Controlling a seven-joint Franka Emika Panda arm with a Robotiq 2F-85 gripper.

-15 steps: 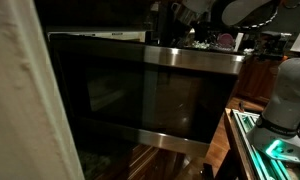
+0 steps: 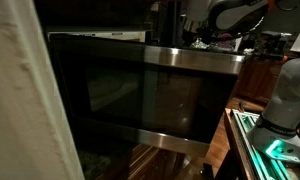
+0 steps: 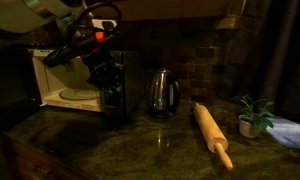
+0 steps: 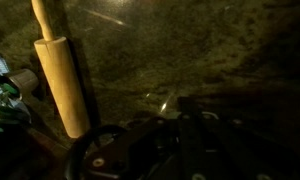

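Observation:
In exterior view 2 my gripper (image 3: 112, 92) hangs over the counter, in front of the open microwave (image 3: 52, 72). From the wrist view, the dark gripper points at bare countertop. It looks shut, and nothing shows between its fingers, though the light is poor. A wooden rolling pin (image 4: 62, 85) lies well to its left in that view, apart from it. Exterior view 1 shows only part of the arm (image 2: 230, 18) at the top right; the fingertips are hard to make out there.
A dark kettle (image 3: 162, 93) stands right of the microwave. Farther right are the rolling pin (image 3: 211, 133), a potted plant (image 3: 252, 118) and a pale cloth (image 3: 288, 132). The counter's front middle is clear. A steel-trimmed oven front (image 2: 140, 90) fills exterior view 1.
In exterior view 1 the arm has shifted a little to the right over the counter. Nothing else visibly moved.

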